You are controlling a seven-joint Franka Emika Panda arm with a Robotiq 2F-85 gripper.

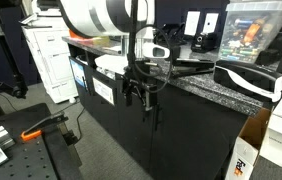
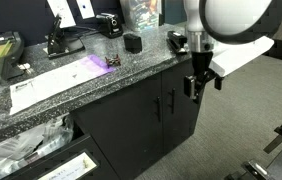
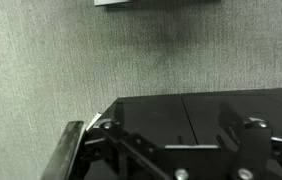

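My gripper [image 1: 139,94] hangs in front of the dark cabinet [image 1: 186,130], near its two upright door handles, which it partly hides in exterior view 1. In exterior view 2 the gripper [image 2: 195,88] stands beside the black handles [image 2: 172,101] on the cabinet front, on the room side of the doors. Its fingers [image 3: 69,145] are spread wide in the wrist view, with nothing held between them. A thin seam splits the black cabinet doors [image 3: 153,112] there. Both doors look shut. Whether a finger touches a handle I cannot tell.
Above the doors runs a speckled countertop [image 2: 136,48] carrying papers and small items. An open drawer or bin [image 2: 66,165] sticks out farther along. A clear tub [image 1: 253,32] and white boxes [image 1: 281,135] stand at the right. Grey floor [image 2: 241,75] lies open before the cabinet.
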